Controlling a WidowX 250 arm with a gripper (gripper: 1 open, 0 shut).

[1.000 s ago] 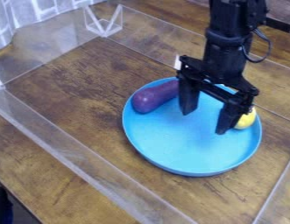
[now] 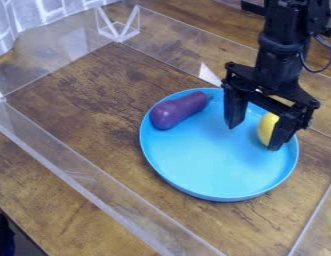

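A blue round plate [image 2: 203, 165] holds a purple eggplant-like toy [image 2: 179, 110] at its upper left and a yellow object [image 2: 271, 129] at its right. My black gripper [image 2: 268, 108] hangs over the right part of the plate, open, with one finger near the yellow object, partly in front of it. Whether it touches that object cannot be told.
The wooden table [image 2: 74, 90] is largely bare to the left of the plate. Clear plastic edging runs along the left and upper left, and a small white frame [image 2: 117, 25] stands at the back.
My gripper has moved right, toward the yellow object. The toys on the plate show no clear movement.
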